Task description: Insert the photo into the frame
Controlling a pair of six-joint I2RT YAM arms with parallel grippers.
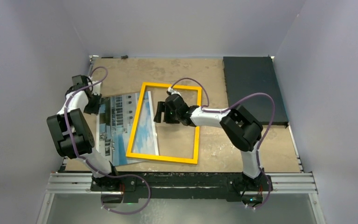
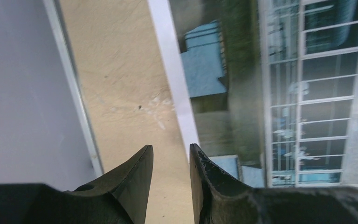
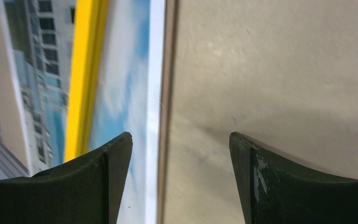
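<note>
The photo (image 1: 121, 123) of a building and blue sky lies slightly turned on the left of the table, its right part inside the yellow frame (image 1: 198, 130) and its left part outside. The frame's left bar crosses over it. My left gripper stands open at the photo's left margin, bare table showing between its fingers and the white border (image 2: 179, 88) by its right finger. Inside the frame opening, my right gripper is open, with the photo's right white edge (image 3: 154, 107) visible between its fingers. In the top view, the left gripper covers the photo's upper left corner.
A dark flat panel (image 1: 254, 88) lies at the back right. Grey walls enclose the table, and the left wall (image 2: 23, 93) stands close to my left gripper. Bare table (image 1: 233, 154) shows to the right of the frame.
</note>
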